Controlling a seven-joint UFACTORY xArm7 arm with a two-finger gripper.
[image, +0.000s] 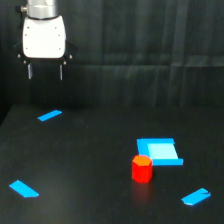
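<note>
My gripper (45, 71) hangs at the upper left of the camera view, high above the black surface. Its two thin fingers stand wide apart, with only dark background between them. A red block (142, 169) with angled sides stands upright on the surface, right of centre and far from the gripper. Just behind it lies a pale blue square with a darker blue border (154, 142); the block covers its near left corner in this view. Whether the block touches the square, I cannot tell.
Blue strips lie flat at the far left (49, 115), the near left (23, 188) and the near right (196, 197). Black cloth (140, 60) hangs along the back. The middle and left of the surface are otherwise bare.
</note>
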